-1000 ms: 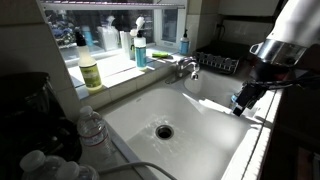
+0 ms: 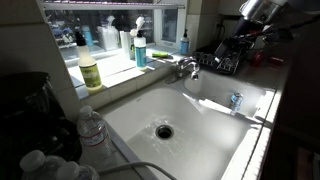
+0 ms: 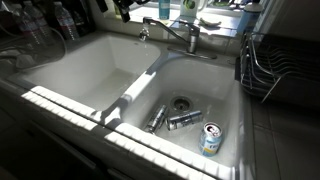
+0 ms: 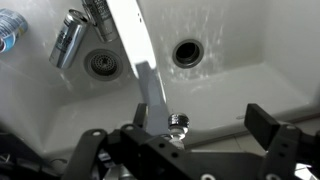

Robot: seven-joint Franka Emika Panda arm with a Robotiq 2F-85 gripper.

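In the wrist view my gripper is open, its two fingers wide apart with nothing visible between them. It hangs above the double sink, with the divider and faucet beneath it. In exterior view 1 the gripper (image 2: 228, 48) is dark and raised near the dish rack. Several cans are in one basin: a light blue can (image 3: 210, 140) stands upright, while a silver can (image 3: 185, 120) and another can (image 3: 156, 119) lie near the drain. The wrist view shows these at upper left, with the blue can (image 4: 11, 30) cut by the edge.
The other basin (image 2: 190, 140) is empty. A faucet (image 3: 180, 30) rises behind the divider. A dark wire dish rack (image 3: 285, 65) stands beside the cans' basin. Clear plastic bottles (image 2: 92, 130) stand on the opposite counter, and soap bottles (image 2: 88, 68) line the windowsill side.
Over the last second my arm has risen and moved from above the can basin toward the faucet and window. The blue can in exterior view 1 is now in clearer sight.
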